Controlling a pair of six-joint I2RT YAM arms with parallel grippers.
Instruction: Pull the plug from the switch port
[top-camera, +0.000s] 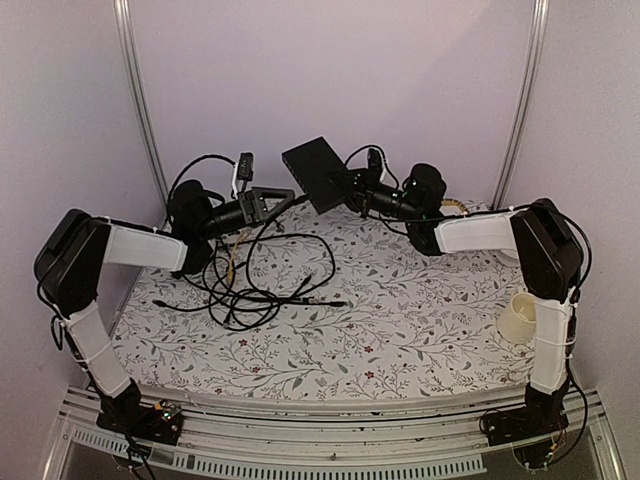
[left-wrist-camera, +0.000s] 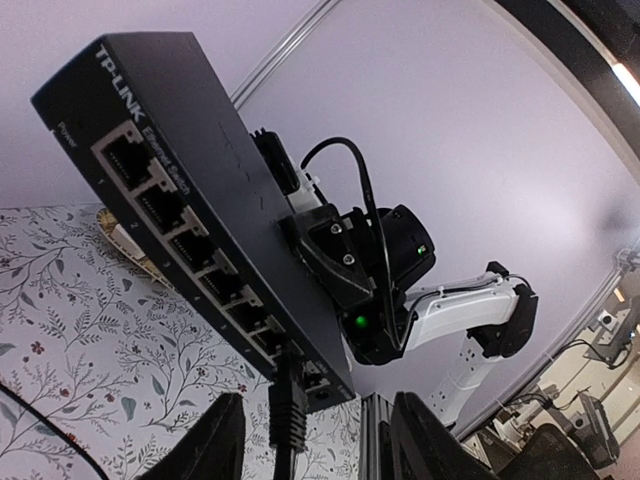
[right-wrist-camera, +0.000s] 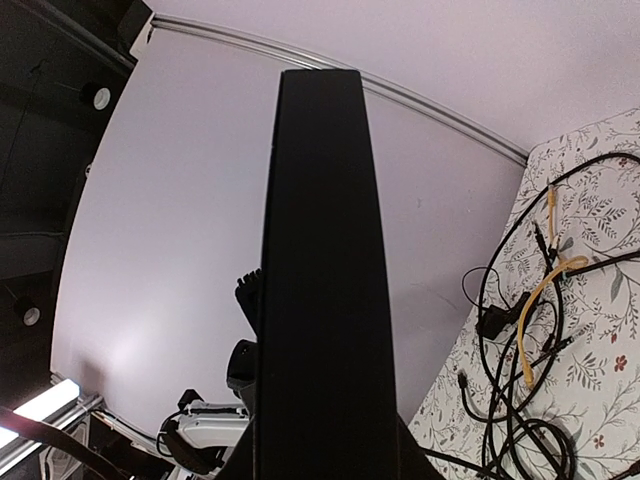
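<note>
My right gripper (top-camera: 349, 183) is shut on the black TP-LINK switch (top-camera: 312, 172), holding it raised and tilted. In the left wrist view the switch (left-wrist-camera: 200, 160) shows its row of ports, with a black plug (left-wrist-camera: 288, 410) in one near the lower end and its cable running down. My left gripper (top-camera: 278, 198) is open just left of the switch, its two fingers either side of the plug, apparently not touching it. In the right wrist view the switch (right-wrist-camera: 322, 270) fills the middle, hiding most of the fingers.
A tangle of black and yellow cables (top-camera: 250, 300) lies on the left of the patterned table. A cream cup (top-camera: 516, 318) stands at the right edge. The front middle of the table is clear.
</note>
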